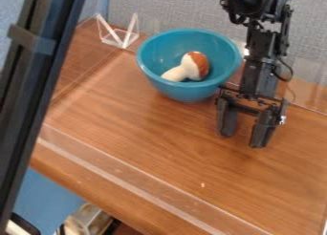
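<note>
A teal bowl (166,84) rests on the wooden table (153,162) toward the back. Inside it lies a toy mushroom (194,65) with a white stem and a red-brown cap. The black gripper (246,132) is open, its two fingers pointing down just in front of the bowl's right side, low over the wood, with nothing visible between them.
A clear plastic stand (122,34) stands at the back left. A dark vertical post (33,86) fills the left edge, and a grey partition (166,11) runs behind. The front and middle of the table are clear.
</note>
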